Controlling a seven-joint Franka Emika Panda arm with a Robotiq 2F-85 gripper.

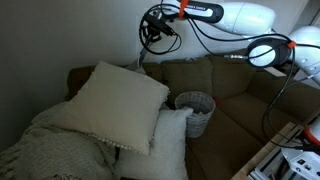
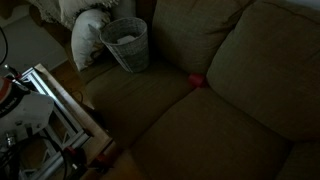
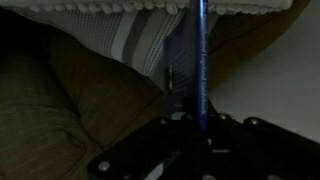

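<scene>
A thin, flat item with a dark face and a blue edge carrying small pale lettering, perhaps a book or case, stands upright in the wrist view. My gripper is shut on its near end. In exterior view 1 the gripper is up in front of the wall, above the back of the sofa and the large pillow. The item is hard to make out from there, seemingly almost edge-on below the fingers. Exterior view 2 does not show the gripper.
A large cream pillow leans at the left, with a smaller white pillow beside it. A grey woven basket on the brown sofa has something pale inside. A knitted blanket lies at front left. The right-hand seats look clear.
</scene>
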